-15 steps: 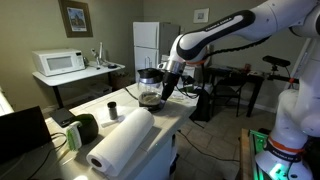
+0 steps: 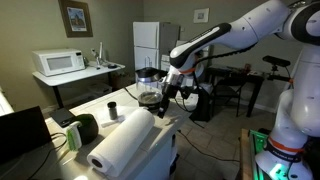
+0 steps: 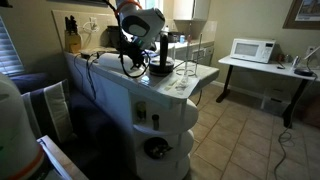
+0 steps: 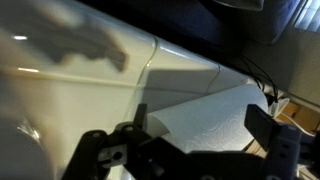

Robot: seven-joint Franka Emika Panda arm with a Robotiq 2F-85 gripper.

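Observation:
My gripper [image 2: 181, 103] hangs over the near edge of the white counter [image 2: 178, 123], to the right of a glass-and-dark pot [image 2: 150, 98]. Seen from the wrist, the two dark fingers [image 4: 263, 128] stand well apart, with nothing gripped between them. Beyond the fingers a large white roll [image 4: 212, 118] lies along the counter's edge. That white roll [image 2: 122, 142] shows in exterior view 1 at the front left of the gripper. In exterior view 2 the arm partly covers the gripper, and the fingertips are hard to make out.
A small black container and a dark-green rounded item [image 2: 87, 127] stand behind the roll. Two small containers and a dark bowl [image 3: 156, 147] occupy the shelves under the counter. A microwave [image 2: 58, 62] sits on a separate table. Open floor [image 2: 215, 148] lies beside the counter.
My gripper has moved toward the front in exterior view 1, away from the glass pot and toward the counter's near edge. The pot and roll stay where they were.

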